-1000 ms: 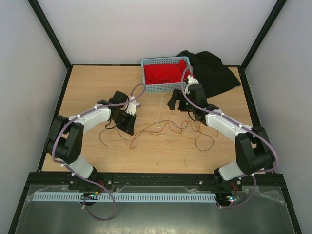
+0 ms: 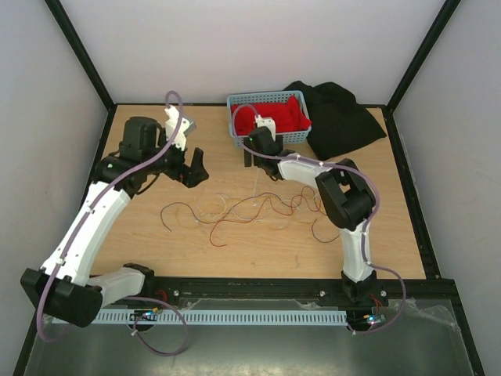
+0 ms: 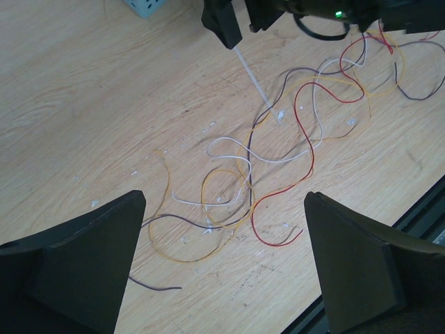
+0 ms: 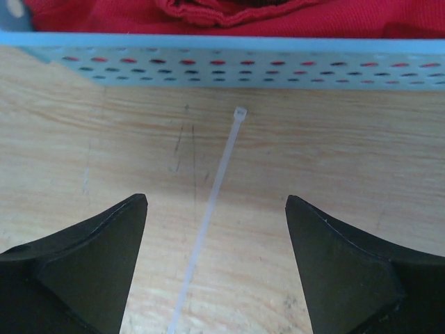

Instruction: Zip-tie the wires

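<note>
A tangle of thin red, yellow, white and dark wires [image 2: 258,205] lies across the middle of the table, seen closer in the left wrist view, red wire [image 3: 306,139] included. A pale zip tie lies flat just in front of the basket, centred between the open fingers of my right gripper; it also shows in the left wrist view [image 3: 254,80]. My left gripper [image 2: 188,168] is raised at the left, above and apart from the wires, open with nothing between its fingers.
A blue perforated basket [image 4: 208,62] holding red cloth [image 2: 286,113] stands at the back centre, with a black cloth [image 2: 340,117] to its right. The table's left part [image 2: 117,235] is bare. A dark frame edges the table.
My left gripper has lifted from the wires and moved back to the left. My right gripper has moved left to over the zip tie by the basket.
</note>
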